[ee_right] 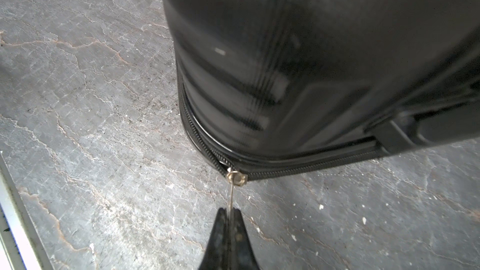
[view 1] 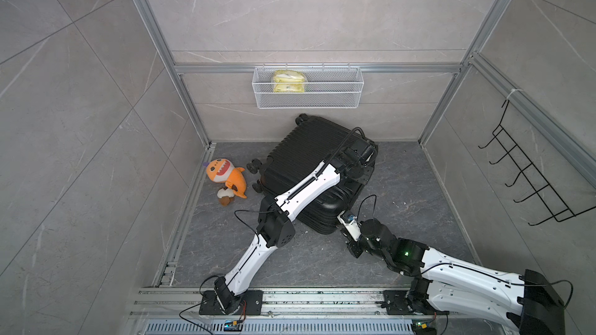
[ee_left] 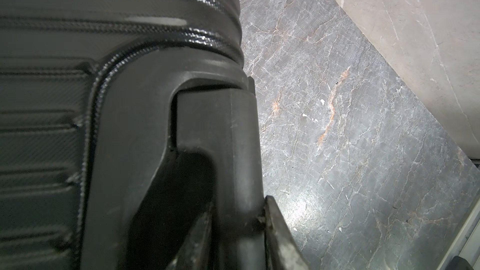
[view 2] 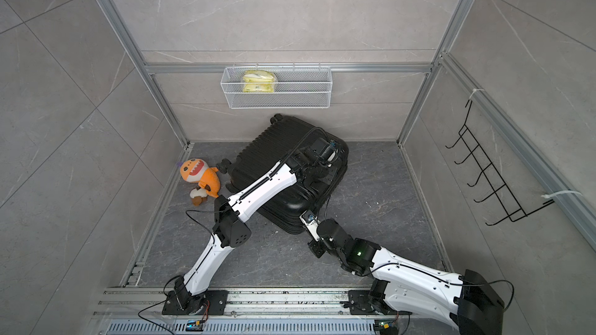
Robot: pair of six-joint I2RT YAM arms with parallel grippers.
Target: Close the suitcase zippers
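Observation:
The black ribbed suitcase [view 1: 310, 149] lies flat on the floor, turned at an angle. At its right end my left gripper is shut on the dark handle [ee_left: 239, 170], one finger on each side of the bar. Low at the near corner runs the zipper [ee_right: 310, 168], with a metal slider [ee_right: 237, 177] at the bend. Left of the slider the zipper teeth [ee_right: 205, 147] show a small gap; to its right the track looks joined. My right gripper is shut on the thin pull tab [ee_right: 231, 195] that hangs from the slider.
An orange shark toy [view 1: 227, 176] and a small brown-and-white toy [view 1: 225, 196] lie left of the suitcase. A white wire basket [view 1: 329, 87] hangs on the back wall, and a black hook rack [view 1: 534, 176] on the right. Floor to the right is clear.

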